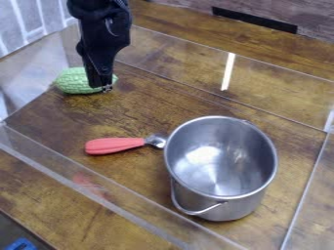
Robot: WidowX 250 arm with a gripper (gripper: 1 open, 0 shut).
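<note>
The black gripper (pixel 102 80) hangs at the upper left, its tip low beside a pale green bumpy vegetable (pixel 76 82), at that vegetable's right end. It looks shut, and whether it touches the vegetable is unclear. A red-handled utensil (pixel 115 145) with a metal head lies in the middle left of the wooden surface. A steel pot (pixel 222 197) with a wire handle stands at the lower right.
Clear low walls (pixel 78 171) edge the wooden work area (pixel 156 98). A white strip (pixel 229 71) is at the back. The centre and back right of the surface are free.
</note>
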